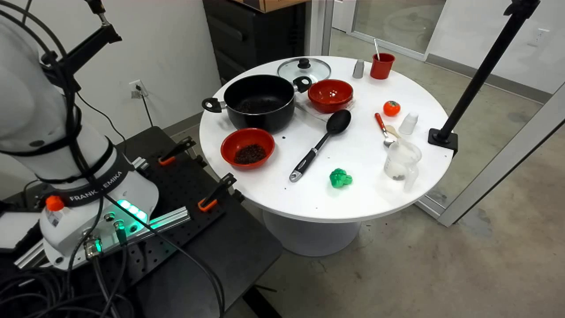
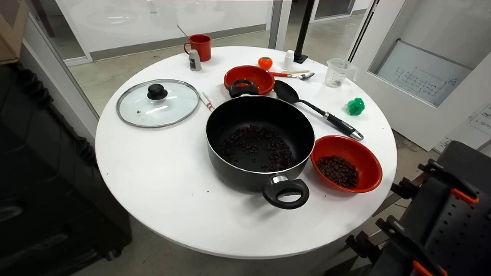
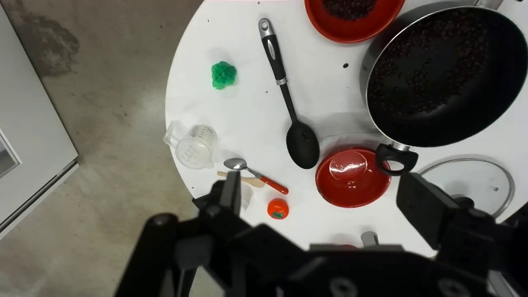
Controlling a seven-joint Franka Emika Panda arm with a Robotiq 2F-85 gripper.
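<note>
My gripper hangs high over the round white table, its fingers wide apart and empty; neither exterior view includes it. A black pot holds dark beans spread over its bottom. Beside it, a red bowl contains a heap of the same beans. Another red bowl, seen without beans, sits by the pot's far handle. The black spoon lies flat, its head near that bowl. A glass lid rests on the table apart from the pot.
Around the table are a green toy vegetable, a clear measuring cup, a tomato, a red-handled spoon, two shakers and a red mug. A black post rises at the edge. Bare tabletop lies before the pot.
</note>
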